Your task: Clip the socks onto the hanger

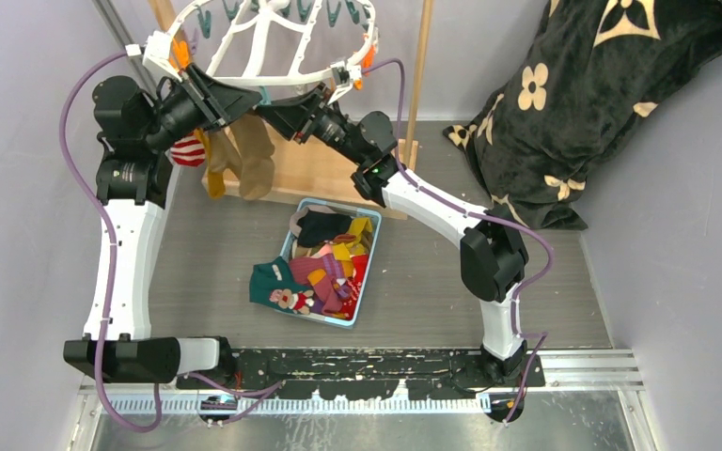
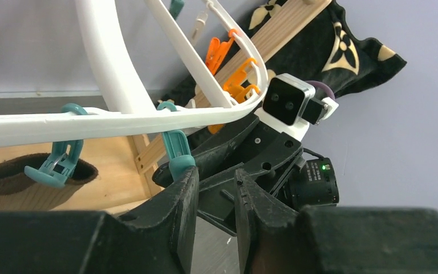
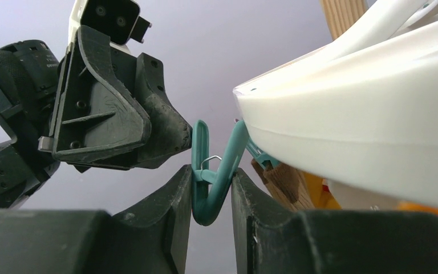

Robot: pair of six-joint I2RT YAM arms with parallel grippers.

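Note:
The white hanger (image 1: pixel 273 73) carries teal and orange clips, with brown socks (image 1: pixel 244 160) hanging below it on the left. My left gripper (image 1: pixel 221 113) is at the hanger's front edge, its fingertips (image 2: pixel 185 188) close together at the lower end of a teal clip (image 2: pixel 177 149); their exact opening is hard to tell. My right gripper faces it from the right, shut on a teal clip (image 3: pixel 231 154) at the hanger rim. In the left wrist view a second teal clip (image 2: pixel 57 168) hangs further left, with a brown sock behind it.
A blue bin (image 1: pixel 368 272) of colourful socks sits on the floor below. The hanger's wooden stand (image 1: pixel 414 56) is behind the arms. A dark patterned cushion (image 1: pixel 592 122) lies at the right, and grey floor is clear between it and the bin.

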